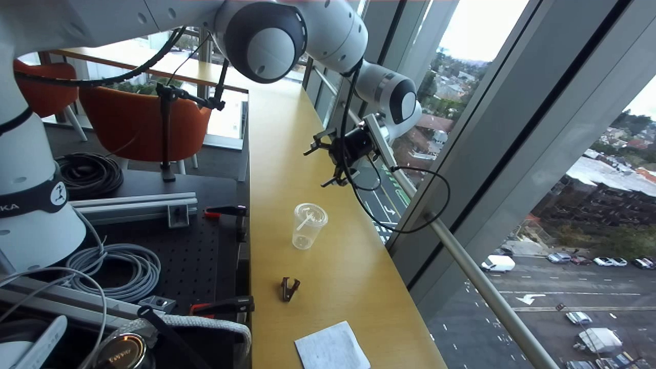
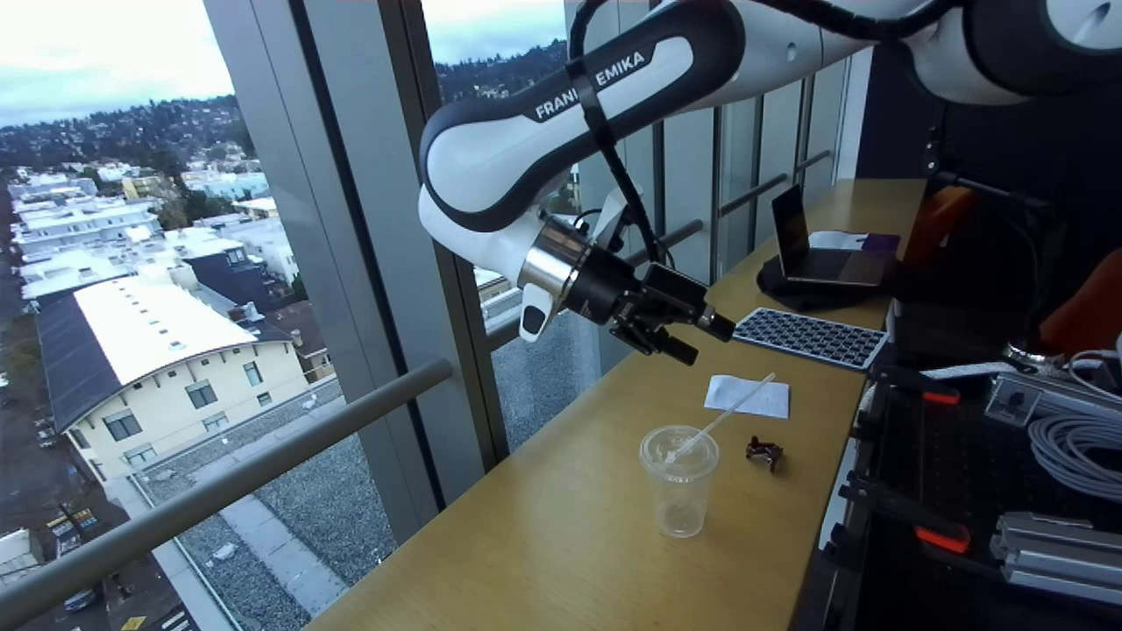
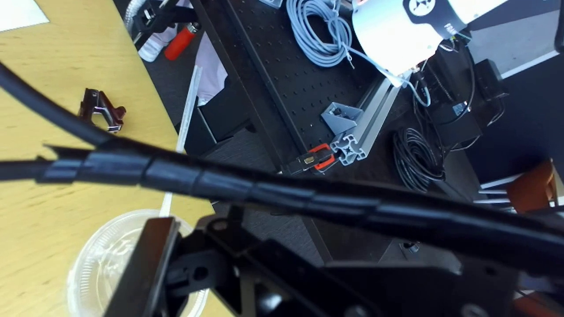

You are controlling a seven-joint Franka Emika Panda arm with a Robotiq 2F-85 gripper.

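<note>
A clear plastic cup (image 1: 302, 237) with a lid and a straw stands upright on the wooden counter, seen also in exterior view 2 as a cup (image 2: 681, 499) with its straw leaning out. My gripper (image 1: 316, 167) hangs above the counter on the window side, open and tilted, with nothing between its fingers and apart from the cup. In the wrist view one finger (image 3: 145, 267) covers part of the cup's lid (image 3: 87, 274); the other finger is not clear there. A small dark clip (image 2: 764, 452) lies on the counter beyond the cup.
White paper (image 1: 333, 347) lies past the clip. A metal window rail (image 1: 458, 249) runs close to my wrist. A keyboard (image 2: 810, 335) and a laptop (image 2: 836, 263) occupy the far counter. A black cable (image 3: 275, 190) crosses the wrist view. Bare counter surrounds the cup.
</note>
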